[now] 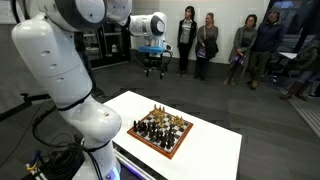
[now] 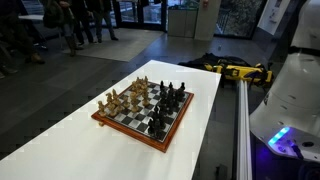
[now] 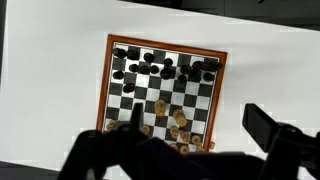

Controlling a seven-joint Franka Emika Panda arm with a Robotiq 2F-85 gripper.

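Note:
My gripper stands open above the chessboard, its dark fingers [image 3: 135, 125] wide apart with no piece between them. From the side, the gripper [image 1: 154, 68] hangs high over the table, well clear of the pieces. The brown-rimmed chessboard [image 3: 104, 90] lies on the white table. Black pieces [image 3: 166, 73] crowd one side of it, and tan pieces [image 3: 160, 107] stand on the other, a few of them forward. In the second exterior view the black pieces [image 2: 157, 125] and tan pieces [image 2: 120, 102] are upright. Some tan pieces near the wrist view's bottom are partly hidden by the gripper.
Bare white table [image 1: 212, 150] surrounds the board on several sides. The arm's base [image 1: 98, 125] stands at the near left, with cables beside it. Several people [image 1: 205, 45] stand in the background, away from the table.

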